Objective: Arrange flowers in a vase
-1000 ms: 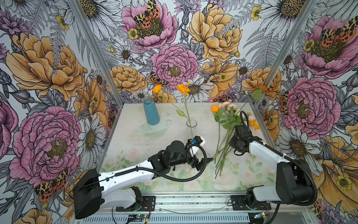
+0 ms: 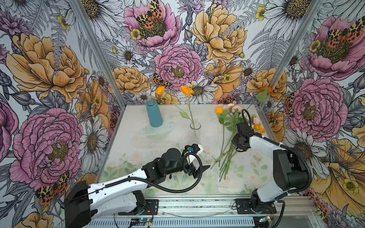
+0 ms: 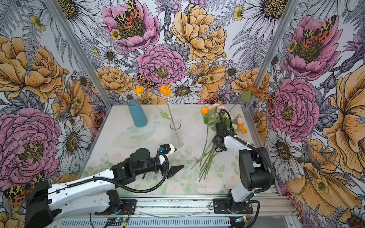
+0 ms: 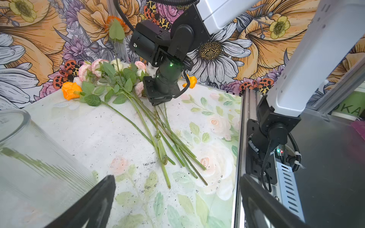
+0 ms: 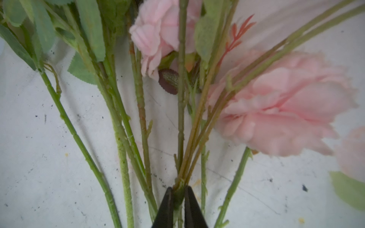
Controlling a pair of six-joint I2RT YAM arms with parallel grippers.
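Observation:
The clear glass vase [image 4: 57,159] stands mid-table, holding upright stems with orange flowers [image 2: 186,90]. On the right a bundle of cut flowers lies flat, its stems [image 4: 182,148] towards the front and its pink blooms [image 5: 281,102] at the back. My left gripper is open and empty, in front of the vase and left of the stem ends. Above the bundle is my right gripper, its fingertips close together with a greenish stem [image 5: 178,185] between them. Whether they press on that stem cannot be told.
A blue vase [image 2: 154,114] stands empty-looking at the back left. Other stems [image 5: 83,152] lie close on both sides of my right fingers. Orange flowers [image 2: 260,127] lie near the right edge. The left front of the table is bare.
My left arm has drawn back to the left and slightly towards the front. The right gripper has shifted a little left, further over the bundle. The vase has not moved.

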